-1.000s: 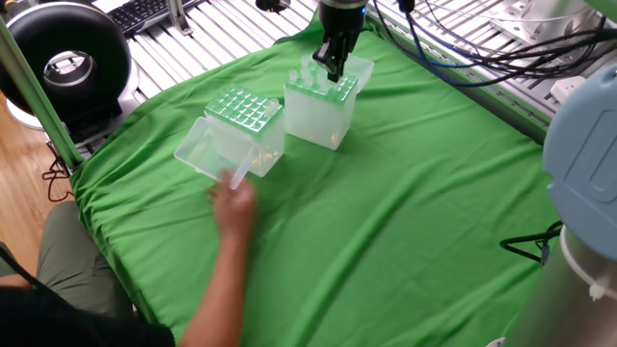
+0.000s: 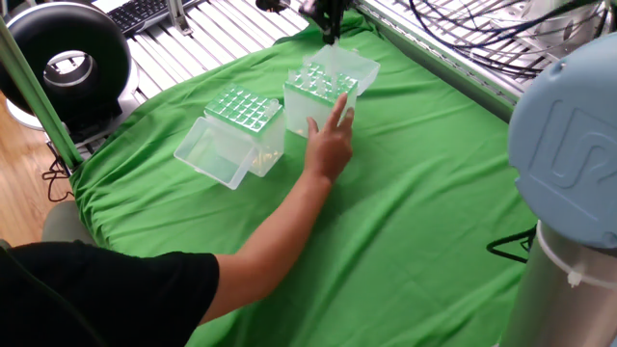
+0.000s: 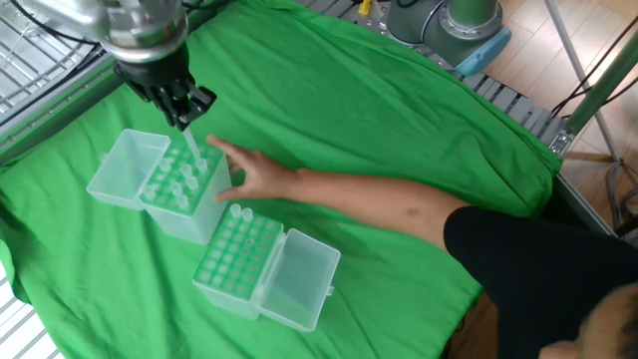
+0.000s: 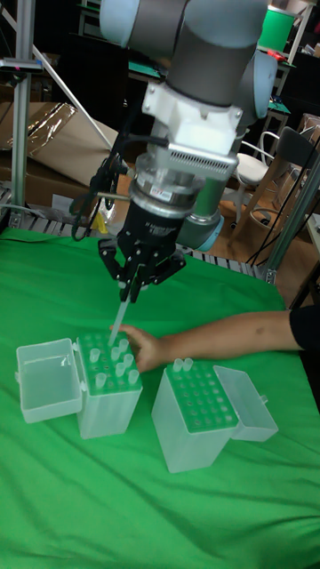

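My gripper points down over the far tip box, shut on the top of a translucent tip. That tip slants down to the green rack; whether its lower end is still in a hole, I cannot tell. Several other tips stand up from this rack. A person's hand is at the side of the box. Nearby is a second box with a green rack, where two tips stand in one corner.
Both boxes have their clear lids folded open: one lid on the far box, another on the second. The person's arm crosses the green cloth. Cables lie along the back rail.
My gripper has risen from the rack, and the tip now shows below its fingers. The person's hand has moved from the second box's lid to the far box.
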